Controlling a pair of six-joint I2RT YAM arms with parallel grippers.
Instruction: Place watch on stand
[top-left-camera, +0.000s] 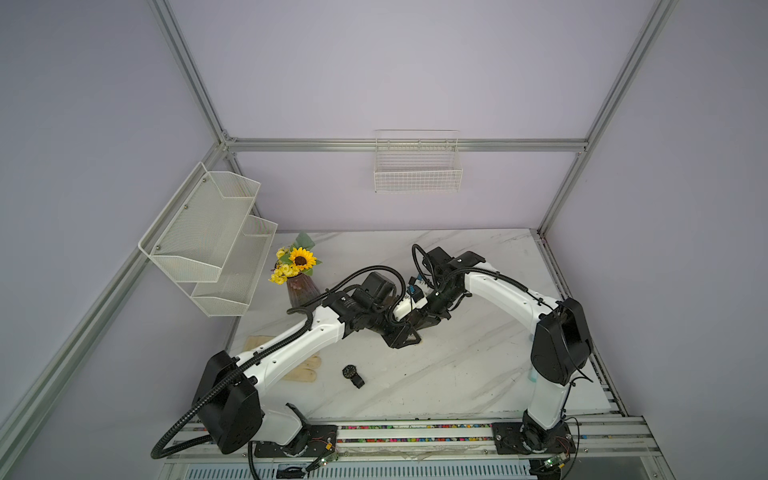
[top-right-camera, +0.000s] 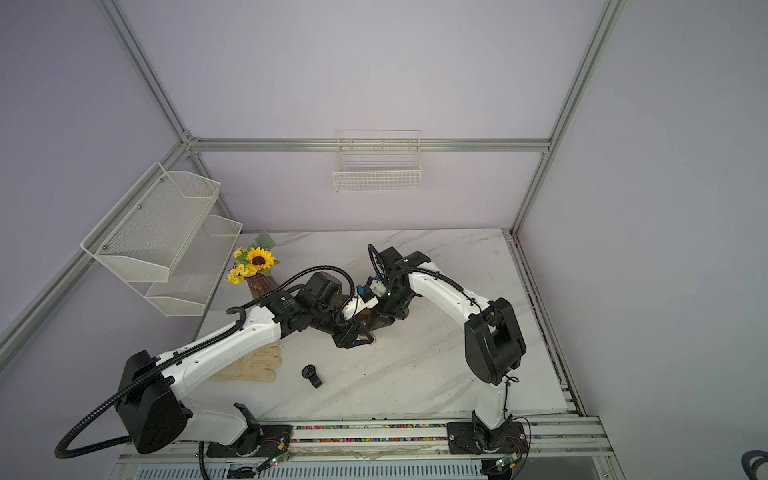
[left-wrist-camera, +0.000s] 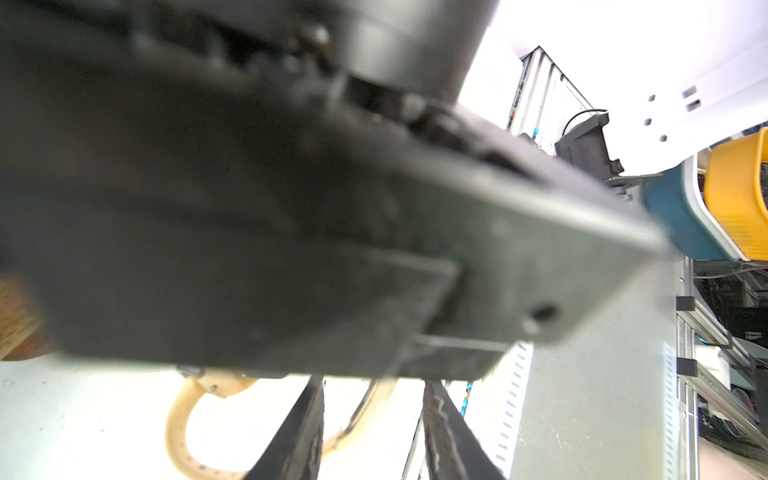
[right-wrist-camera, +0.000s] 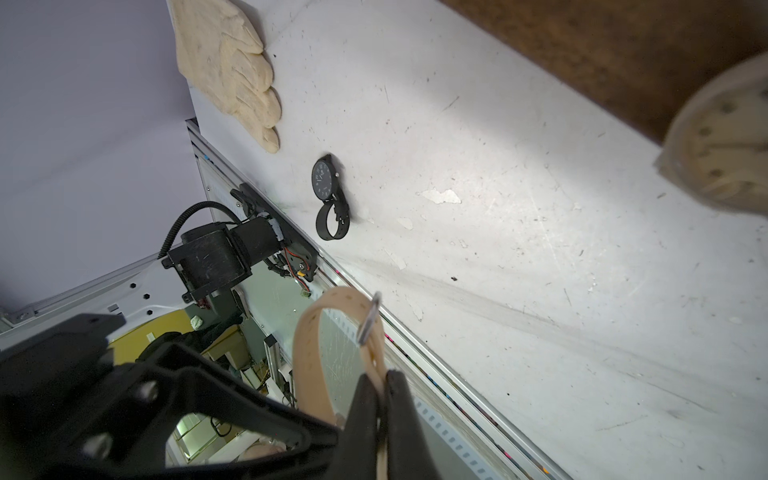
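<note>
A watch with a tan strap is pinched by its strap in my shut right gripper. In the left wrist view that strap curves in a loop below a dark blurred gripper body. My left gripper stands part open, with a length of strap showing in the gap; contact is unclear. A black watch rests on the table, also seen in the top left view. A brown wooden surface, apparently the stand, has a pale round dial beside it.
A tan glove lies on the table near the left arm. A sunflower vase stands at the back left. Both arms meet closely mid-table, hiding much of the stand. The table's right part is clear.
</note>
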